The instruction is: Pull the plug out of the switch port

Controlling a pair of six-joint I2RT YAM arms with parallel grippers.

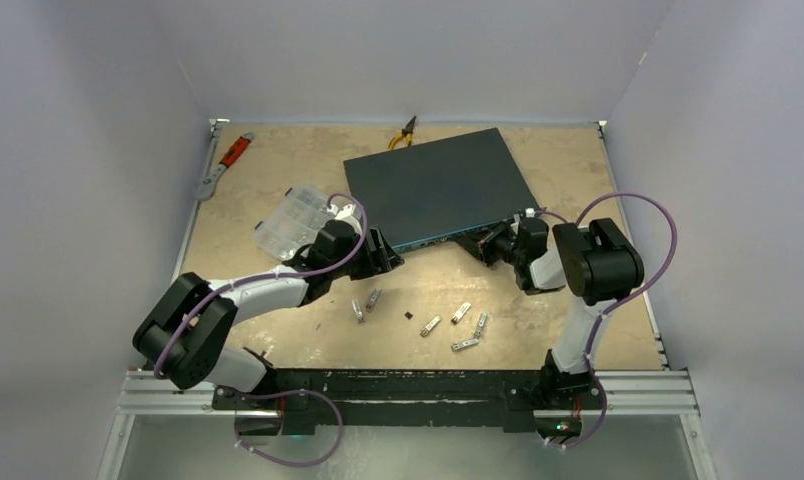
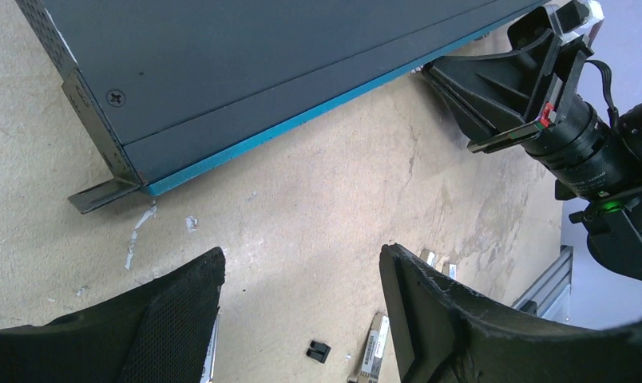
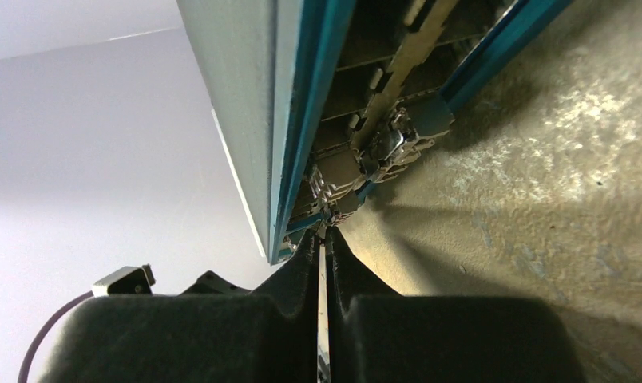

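The dark switch [image 1: 438,180] lies at the back of the table, its blue-edged port face [image 3: 302,136] turned to the front. In the right wrist view, a metal plug [image 3: 402,148] sticks out of a port, with another metal piece [image 3: 338,175] beside it. My right gripper is shut, its fingertips together by the far end of the port row; nothing shows between them. Whether the tips touch metal there, I cannot tell. By the switch's left front corner, my left gripper stands open and empty, above the table.
Several loose plugs [image 1: 461,312] and a small black piece [image 1: 409,315] lie on the front table. A clear divided box [image 1: 296,222] stands behind the left arm. Pliers [image 1: 403,133] lie behind the switch, a red-handled tool [image 1: 225,165] at back left.
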